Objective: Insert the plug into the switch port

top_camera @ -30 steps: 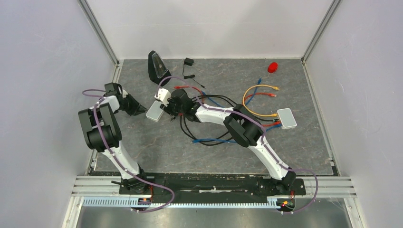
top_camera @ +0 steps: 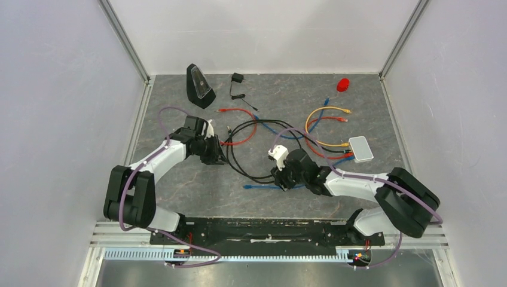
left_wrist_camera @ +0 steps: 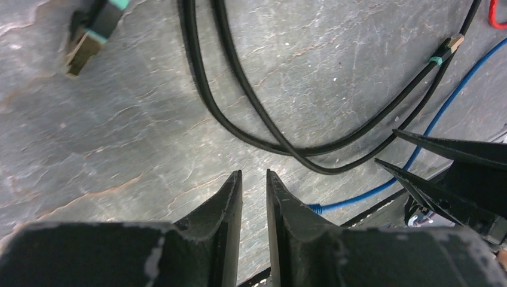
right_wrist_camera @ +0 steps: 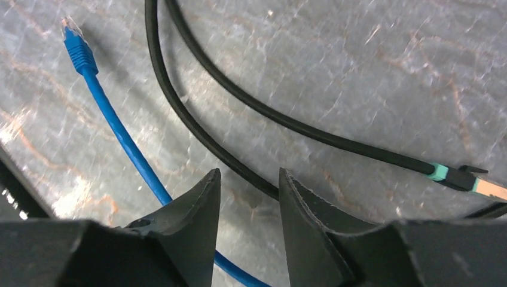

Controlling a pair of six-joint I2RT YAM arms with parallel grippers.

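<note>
My left gripper is shut with nothing between its fingertips, over the table beside looped black cables. My right gripper is part open and empty, low over the table between a blue cable with a plug and a black cable. A black cable's metal-tipped plug with a green band lies to its right. Another dark plug is at the upper left of the left wrist view. A white switch box lies at right; the left one is hidden in the top view.
A black metronome, a power adapter and a red object stand at the back. Red and yellow cables lie right of centre. The front-left table is fairly clear.
My right gripper has moved from the left switch box toward the front centre. My left gripper has moved rightward, and its arm now covers where that box showed.
</note>
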